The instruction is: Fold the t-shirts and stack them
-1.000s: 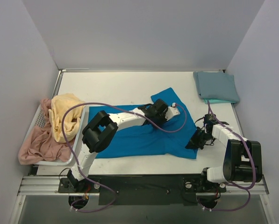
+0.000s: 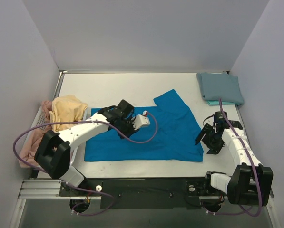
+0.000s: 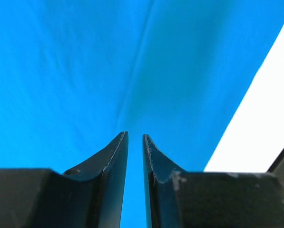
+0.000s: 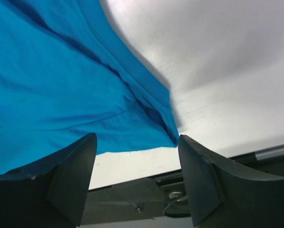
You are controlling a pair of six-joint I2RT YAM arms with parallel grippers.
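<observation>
A blue t-shirt (image 2: 156, 137) lies spread on the white table, one sleeve reaching up at the back right. Over its left half hangs my left gripper (image 2: 127, 135); in the left wrist view its dark fingers (image 3: 114, 164) stand slightly apart with blue cloth and some white table visible beyond them. Beside the shirt's right edge is my right gripper (image 2: 206, 144). Its fingers (image 4: 75, 175) are wide apart in the right wrist view, and the shirt's lower right corner (image 4: 165, 135) lies beyond them, with no cloth held.
Folded grey-green shirts (image 2: 220, 89) are stacked at the back right, a teal one below. At the left a white basket (image 2: 39, 121) holds yellow cloth (image 2: 67, 114) and pinkish-brown cloth, partly behind my left arm. The table's back left is bare.
My left gripper has swung left and toward the front, away from the shirt's right half. The right gripper has let go of the shirt's edge and shifted slightly right.
</observation>
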